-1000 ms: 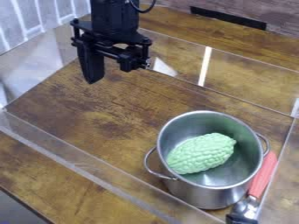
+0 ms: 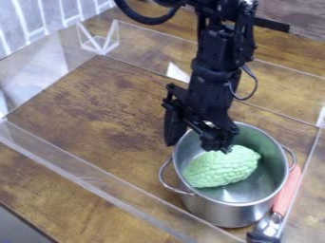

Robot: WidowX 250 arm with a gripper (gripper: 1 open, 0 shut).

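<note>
My black gripper (image 2: 193, 123) hangs over the left rim of a steel pot (image 2: 234, 202), its lower parts partly in front of the pot's mouth. I cannot tell whether its fingers are open or shut. Inside the pot lies a pale green, bumpy vegetable (image 2: 219, 169), like a bitter melon or corn cob, below and right of the gripper.
Beside the pot on the right lies a utensil with a red handle (image 2: 288, 190). Clear low walls edge the wooden work surface (image 2: 95, 119), whose left and middle are bare.
My gripper has moved right and down from the upper left to over the pot. The pot and the green vegetable look unmoved.
</note>
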